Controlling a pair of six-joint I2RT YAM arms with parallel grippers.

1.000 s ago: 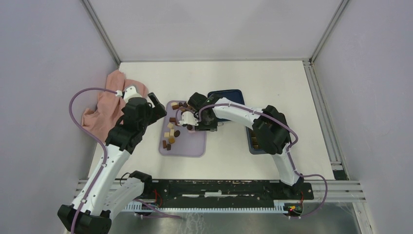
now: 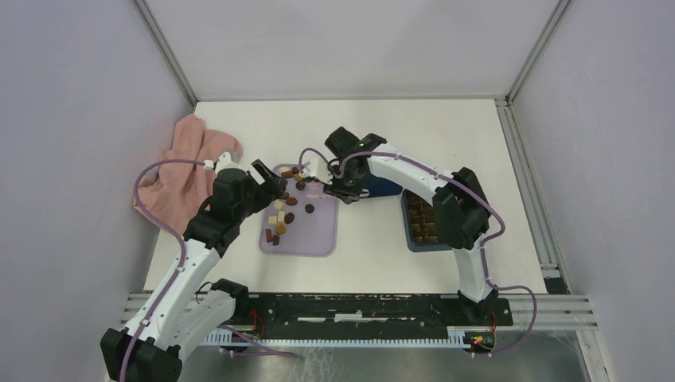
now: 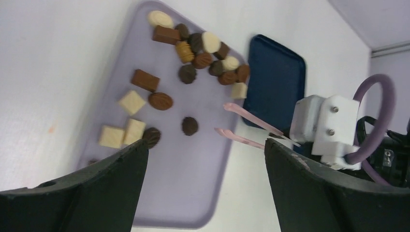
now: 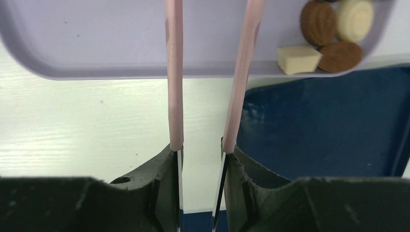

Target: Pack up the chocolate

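Note:
Assorted brown and cream chocolates lie on a lavender tray (image 2: pixel 306 243), bunched at its far end with a looser group on the left. A lone dark round chocolate (image 3: pixel 189 125) sits near the tray's middle. Over the tray's right edge reaches my right gripper; its slim pink fingers (image 4: pixel 175 72) are apart and hold nothing. My left gripper is wide open and empty above the tray's left side. To the right stands a dark blue compartment box (image 2: pixel 408 231) with brown contents, partly hidden by the right arm.
A dark blue lid or shallow tray (image 3: pixel 275 72) lies right beside the lavender tray, partly under the right arm. Pink cloth (image 2: pixel 187 151) is heaped at the back left. Bare table shows at the back and front middle.
My right gripper has moved slightly right and toward the back, covering more of the blue lid. The left gripper has shifted right, over the tray's left edge. The chocolates look unmoved.

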